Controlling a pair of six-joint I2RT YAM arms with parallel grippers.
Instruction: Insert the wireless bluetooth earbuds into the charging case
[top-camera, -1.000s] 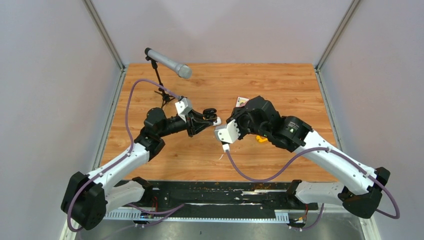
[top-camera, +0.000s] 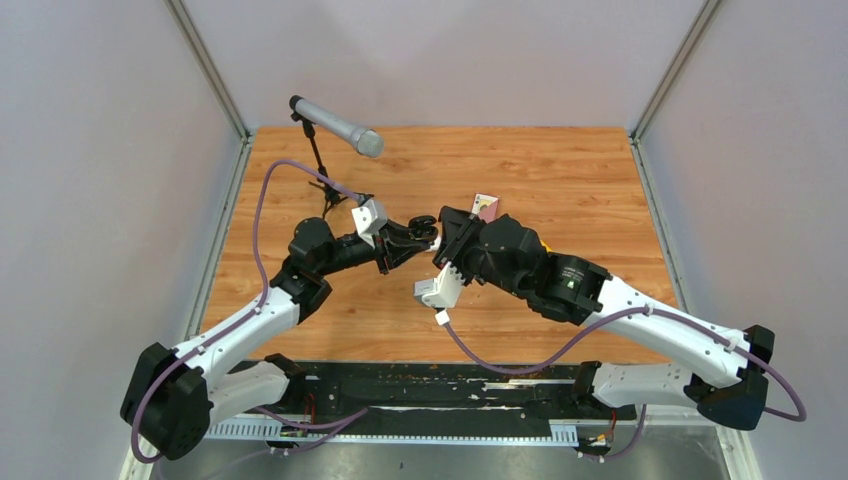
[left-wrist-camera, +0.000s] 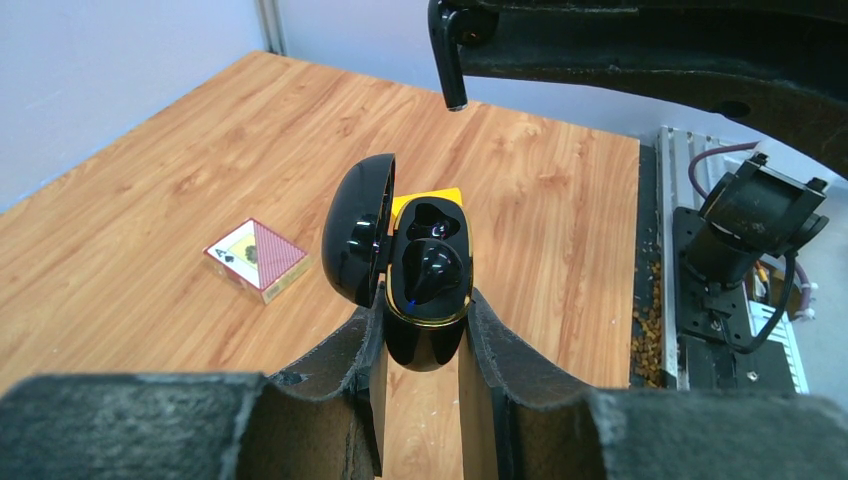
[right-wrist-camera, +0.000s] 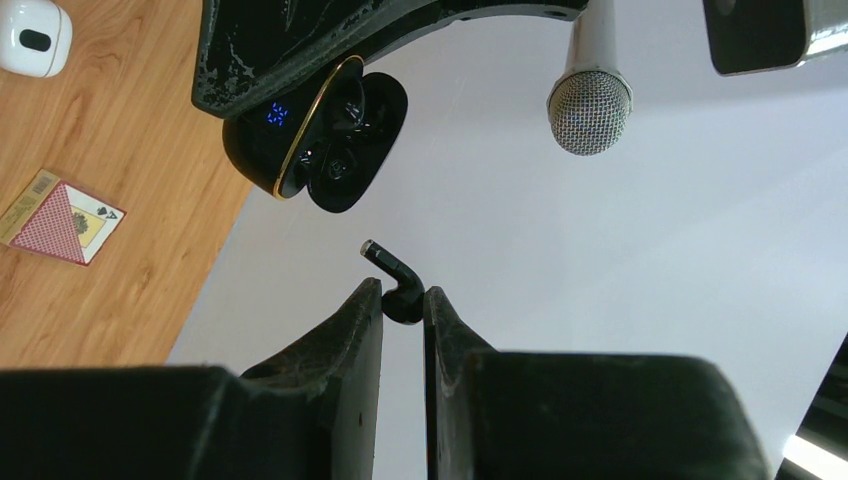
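The black charging case has its lid raised. My left gripper is shut on its body, holding it clear of the table. Gold trim rings its opening, and blue digits glow on the case in the right wrist view. One slot holds a bud, the other is empty. A black earbud is pinched between the fingertips of my right gripper, stem pointing toward the case but apart from it. The left wrist view shows this earbud's stem pointing down, above and right of the case.
A card box lies on the wooden table beyond the case. A yellow object sits behind it. The right wrist view also shows a white case on the table and a microphone. Both grippers are close together over mid-table.
My right gripper has moved left toward the case. The left arm has shifted only slightly, still holding the case.
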